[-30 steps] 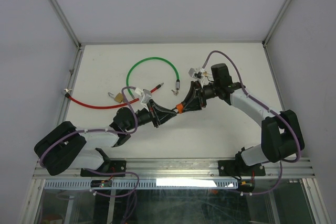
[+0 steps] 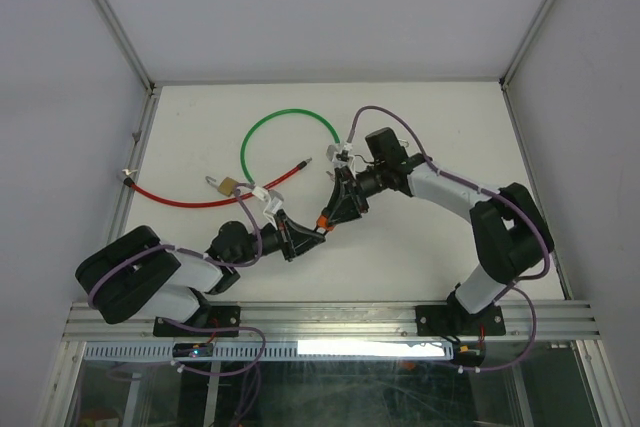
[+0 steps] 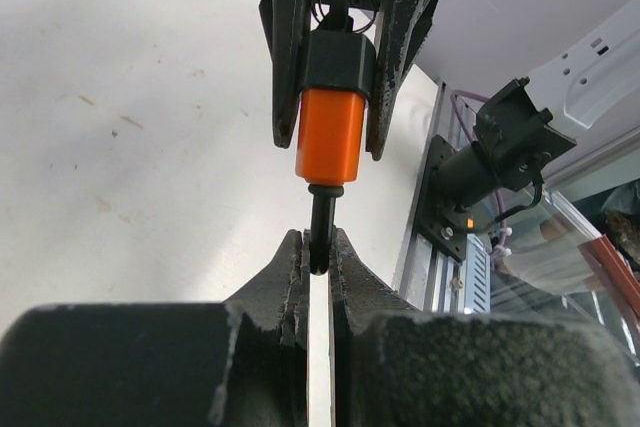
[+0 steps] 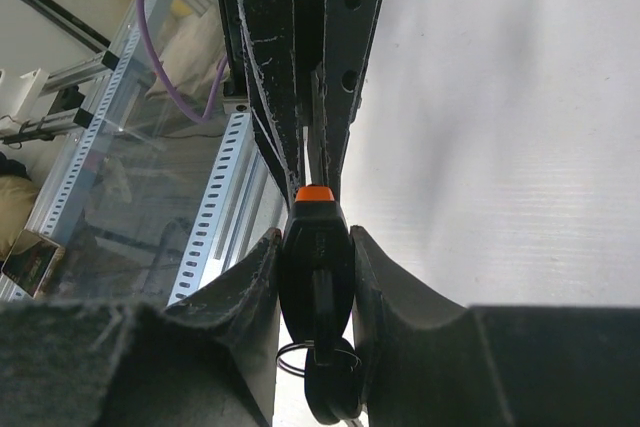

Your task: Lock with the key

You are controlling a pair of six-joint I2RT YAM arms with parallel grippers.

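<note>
A small orange-and-black piece spans the gap between my two grippers above the table. In the left wrist view its orange body runs from a black collar to a thin black stem. My left gripper is shut on the stem's tip. My right gripper is shut on the piece's black oval part, which carries a thin wire ring and a black rounded tab. No key blade can be made out on it. A brass padlock lies on the table behind the left arm.
A red cable and a green cable lie on the table's left and middle. The right arm partly covers the green cable's end. Bare tabletop shows at front right.
Both grippers have moved together to the left and toward the table's front edge, carrying the orange-and-black piece between them. The cables and padlock have stayed in place.
</note>
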